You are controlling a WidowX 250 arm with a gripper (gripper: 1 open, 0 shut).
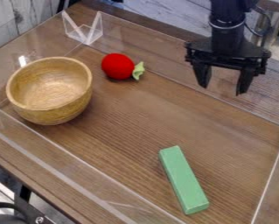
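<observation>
My black gripper [226, 66] hangs over the back right of the wooden table [129, 149], its two fingers spread apart, with nothing visible between them. To its left lies a red round object with a green top [118, 65]. A wooden bowl [48, 93] sits on the left, and a long green block [183, 178] lies at the front right.
A small clear wire-like or plastic holder [83, 28] stands at the back left. The middle of the table is clear. A wall runs along the upper left edge.
</observation>
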